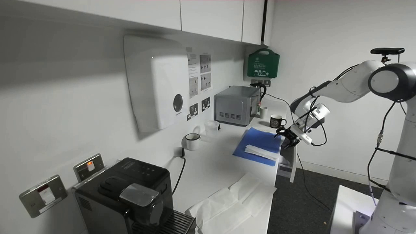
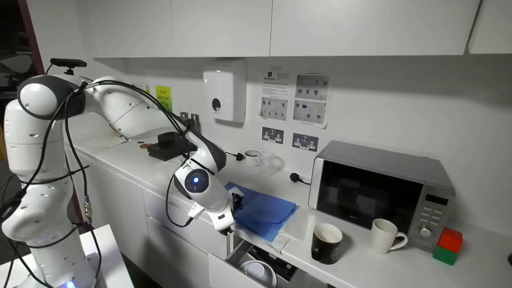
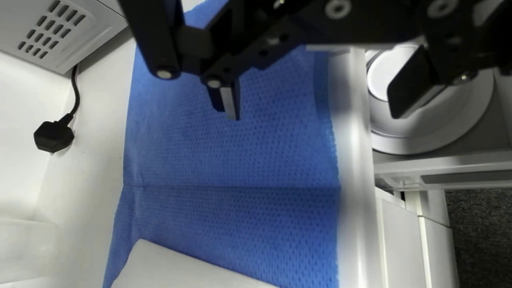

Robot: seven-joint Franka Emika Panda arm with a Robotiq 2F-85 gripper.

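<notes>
My gripper stands open, nothing between its widely spread fingers. In the wrist view one fingertip (image 3: 230, 103) is over the blue cloth (image 3: 230, 149), the other over the open drawer. That drawer (image 2: 230, 269), pulled out under the counter's front edge, holds white plates (image 3: 432, 127) and a smaller white dish. A folded white sheet (image 1: 260, 152) lies across part of the cloth. Seen from exterior view 1, the gripper (image 1: 287, 137) is at the counter edge, beside the cloth. Whether a fingertip touches anything is unclear.
A black mug (image 2: 325, 252) and a white mug (image 2: 385, 236) stand before the microwave (image 2: 369, 187), with red and green blocks (image 2: 449, 245) to its right. A rimmed mug (image 1: 192, 142) stands by the wall. Behind the cloth, a counter strip (image 3: 96, 158) has a black plug and its cable lying on it.
</notes>
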